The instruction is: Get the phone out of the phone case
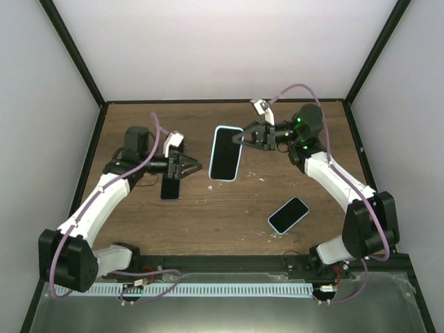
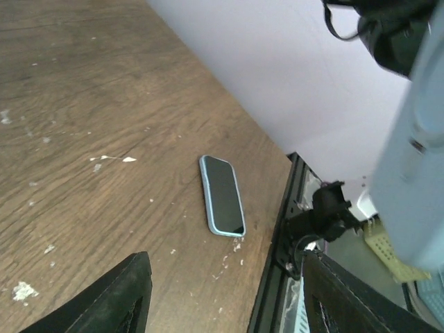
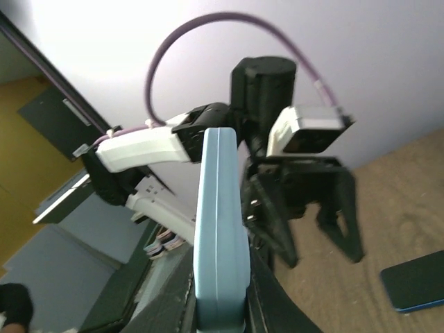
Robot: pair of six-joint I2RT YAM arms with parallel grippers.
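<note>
A phone in a pale blue case [image 1: 225, 154] hangs over the middle of the table, its black screen facing the top view. My right gripper [image 1: 240, 137] is shut on its upper right side. In the right wrist view the cased phone [image 3: 220, 229] stands edge-on between that gripper's fingers, and the screen is still framed by the case. To its left in the top view, my left gripper [image 1: 200, 163] is open and clear of the phone. Its fingers [image 2: 114, 298] stand wide apart in the left wrist view, with only table between.
A second phone with a pale rim [image 1: 288, 215] lies at the front right. Another dark phone [image 1: 170, 187] lies partly under my left arm. A large blurred pale shape [image 2: 423, 152] fills the left wrist view's right side. The table's front middle is bare.
</note>
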